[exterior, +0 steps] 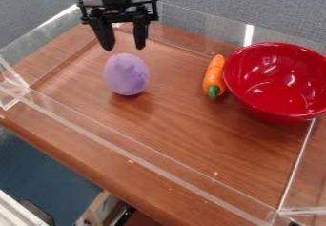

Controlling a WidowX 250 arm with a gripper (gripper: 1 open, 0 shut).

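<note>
My black gripper (122, 41) hangs at the top left of the view, open, its two fingers apart with empty space between them. Below it a purple round object (126, 74) rests on the wooden surface. An orange carrot (215, 74) with a green end lies to the right, beside a large red bowl (276, 85).
A clear low-walled enclosure (178, 172) surrounds the wooden table surface (185, 139). The middle and front of the surface are clear. A grey wall stands behind.
</note>
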